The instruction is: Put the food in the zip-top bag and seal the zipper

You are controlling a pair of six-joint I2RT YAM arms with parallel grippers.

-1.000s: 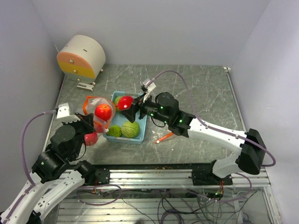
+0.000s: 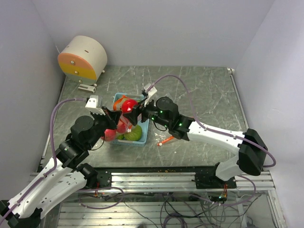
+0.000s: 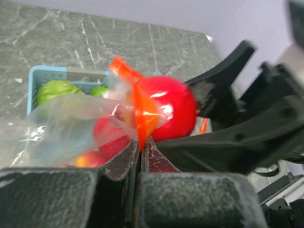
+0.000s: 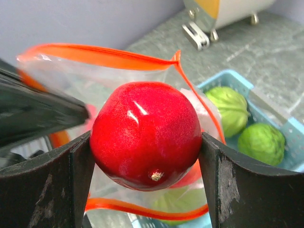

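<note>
A red tomato-like food (image 4: 145, 133) is held by my right gripper (image 2: 134, 112), shut on it, at the mouth of the clear zip bag (image 4: 109, 57) with orange edges. My left gripper is shut on the bag's orange rim, beside the right gripper. More red food (image 3: 107, 135) shows behind the bag's plastic. Below, the blue basket (image 2: 142, 140) holds green foods, including a cabbage-like one (image 4: 225, 104) and a round one (image 4: 261, 142).
A cream box with orange and yellow front (image 2: 81, 57) stands at the back left. An orange stick (image 2: 166, 141) lies right of the basket. The counter's back right is clear.
My left gripper has moved right with the bag, bringing it from the basket's left side to around the held red food. The right gripper has shifted only slightly.
</note>
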